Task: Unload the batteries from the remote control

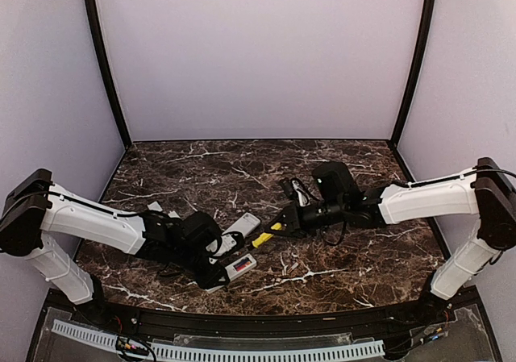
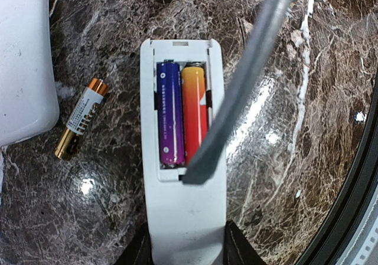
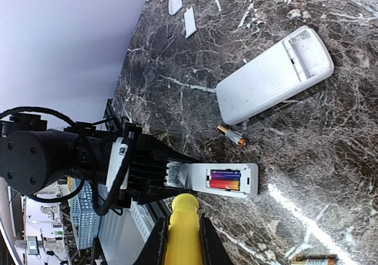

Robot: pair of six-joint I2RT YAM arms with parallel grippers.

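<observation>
A white remote control (image 2: 186,212) lies with its battery bay uncovered, and my left gripper is shut around its lower end. Side by side in the bay rest a purple battery (image 2: 170,111) and an orange-red battery (image 2: 194,94). My right gripper is shut on the yellow handle of a flat-bladed tool (image 3: 184,218). The tool's grey blade (image 2: 236,88) crosses the left wrist view, its tip in front of the bay's lower edge by the orange-red battery; whether it touches cannot be told. In the top view the yellow handle (image 1: 266,236) points down-left toward the remote.
A second, larger white remote (image 3: 266,82) lies beyond, its open bay empty. One loose battery (image 3: 232,135) sits between the two remotes; another battery (image 3: 316,260) is at the right wrist view's lower edge. Two small white covers (image 3: 189,22) lie far off.
</observation>
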